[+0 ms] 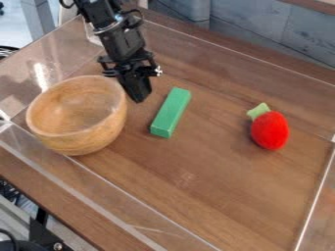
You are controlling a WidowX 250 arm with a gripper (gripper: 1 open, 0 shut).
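Note:
My black gripper (139,91) hangs just behind the right rim of the wooden bowl (69,127), its tip low and shut, with nothing seen between its fingers. A green block (170,112) lies on the table to the right of the bowl, apart from the gripper. Further right sit a red oval object (269,131) and a small pale green piece (258,111) behind it.
The wooden table (216,191) is clear at the front and across the back right. A grey panel wall (242,29) stands behind it. The table's left edge runs close by the bowl.

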